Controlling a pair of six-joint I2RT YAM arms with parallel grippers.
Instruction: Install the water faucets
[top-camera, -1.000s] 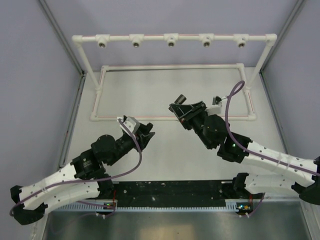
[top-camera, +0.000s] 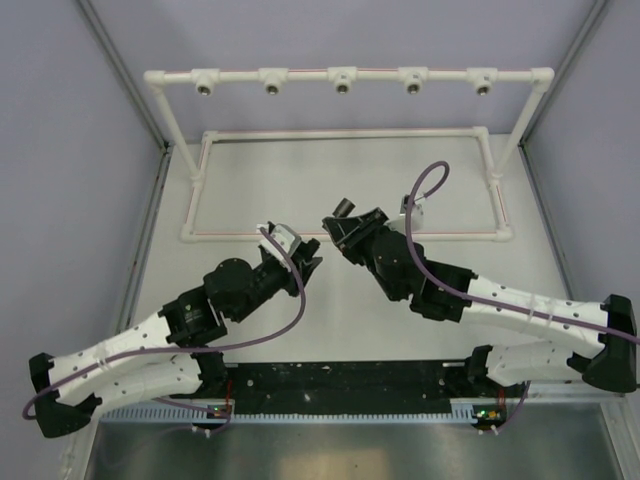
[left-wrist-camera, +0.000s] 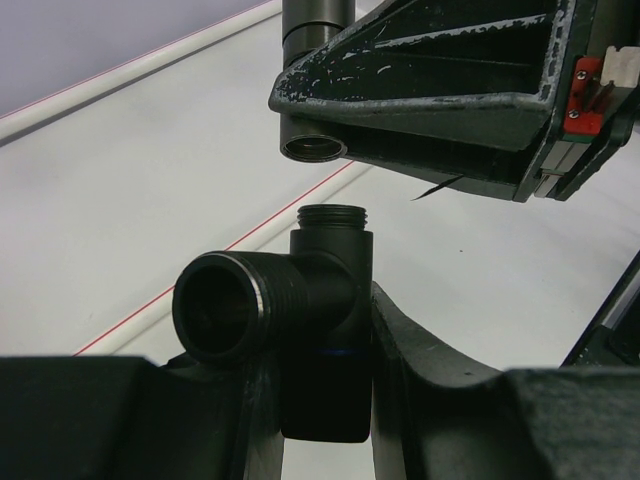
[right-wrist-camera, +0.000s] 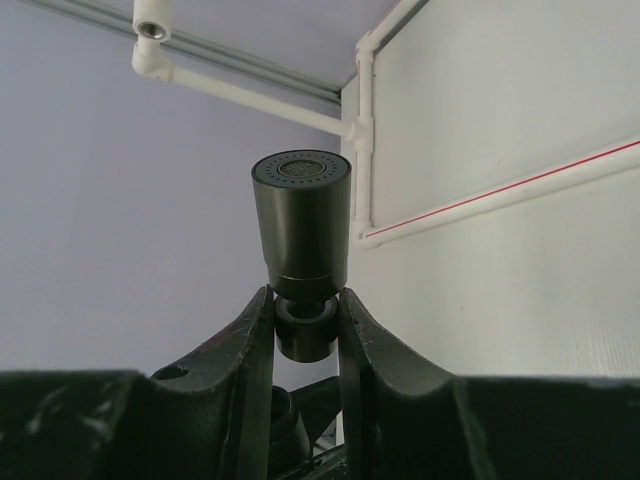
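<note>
My left gripper is shut on a black faucet body (left-wrist-camera: 333, 265), whose threaded top end points up and whose wide side outlet faces the left wrist camera. Above it, with a clear gap between, hangs the open lower end of a dark faucet nozzle (left-wrist-camera: 312, 140). Its perforated face tops the nozzle (right-wrist-camera: 302, 215) in the right wrist view, where my right gripper is shut on the narrow lower part. From above, the left gripper (top-camera: 302, 255) and right gripper (top-camera: 350, 235) face each other near the middle, their parts apart.
A white pipe frame (top-camera: 345, 135) stands behind the arms. Its raised top bar (top-camera: 310, 75) carries several forward-facing fittings, all with bare openings. Purple hoses (top-camera: 415, 215) loop over both arms. Open floor lies in front of the frame.
Both arms have moved toward each other: the left one right and slightly up in the top view, the right one left. Each still holds its part, and the gap between them has narrowed.
</note>
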